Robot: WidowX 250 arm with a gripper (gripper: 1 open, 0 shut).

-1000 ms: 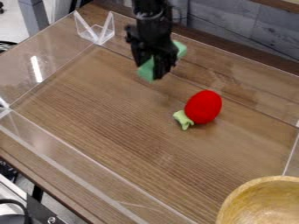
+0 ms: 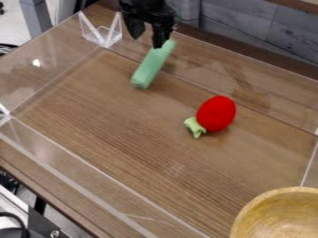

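The dark gripper (image 2: 147, 28) is at the top centre of the camera view, over the back of the wooden table (image 2: 112, 149). Just below and in front of it a long mint-green object (image 2: 152, 64) lies on the table, apparently clear of the fingers. The gripper is open, as far as its small, blurred shape shows.
A red oval object (image 2: 217, 112) with a small light-green piece (image 2: 195, 125) beside it lies right of centre. A clear wire-like holder (image 2: 102, 31) stands at back left. A yellow bowl (image 2: 280, 218) is at bottom right. The front and left are otherwise clear.
The green object, earlier raised at the gripper, now lies lower on the table. The gripper has moved back, away from it.
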